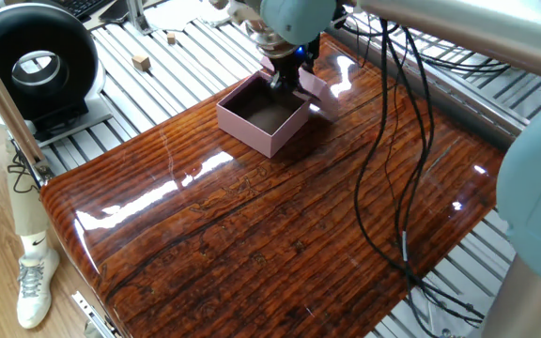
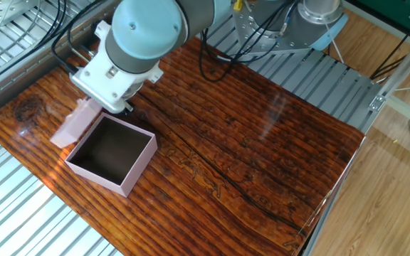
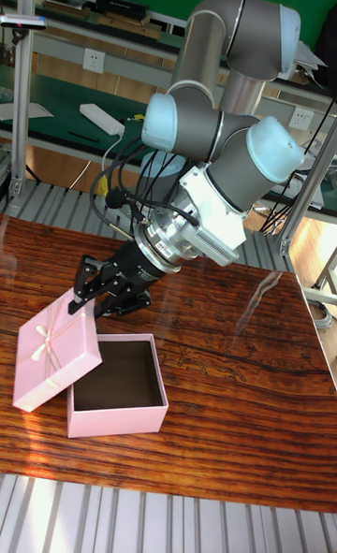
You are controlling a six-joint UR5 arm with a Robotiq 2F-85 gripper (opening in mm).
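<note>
The open pink box (image 3: pixel 118 421), dark inside and empty, stands on the glossy wooden table. Its pink lid (image 3: pixel 50 361), with a ribbon bow on top, is held tilted in my gripper at the box's left side in exterior view 3. My black gripper (image 3: pixel 90 308) reaches down at the lid's upper edge, beside the box's back wall. One fingertip (image 3: pixel 75 305) overlaps that edge; the lid is pinched. In exterior view 1 the gripper (image 1: pixel 289 83) hides part of the lid (image 1: pixel 321 97). From exterior view 2, the arm mostly covers the gripper, and the lid (image 2: pixel 77 123) shows beside the box (image 2: pixel 112 151).
Most of the wooden table (image 1: pixel 224 235) is bare. Black cables (image 1: pixel 407 188) hang over its right side in exterior view 1. Small wooden blocks (image 1: pixel 141 63) and a black ring-shaped device (image 1: pixel 36 66) are on the slatted surface beyond the table edge.
</note>
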